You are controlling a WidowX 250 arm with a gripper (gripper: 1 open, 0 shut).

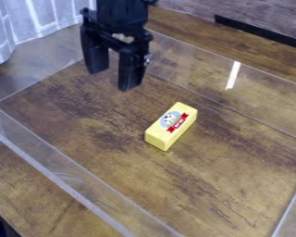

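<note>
A yellow box (172, 127) with a red-and-white label rests on the wooden surface, right of centre. Up and left of it hangs my black gripper (110, 69), its two fingers apart and pointing down, with nothing seen between them. It is clear of the box.
Clear plastic walls border the work area, along the lower left (64, 171) and at the back. A pale curtain (15, 23) hangs at the top left. The wooden floor (206, 176) around the box is bare.
</note>
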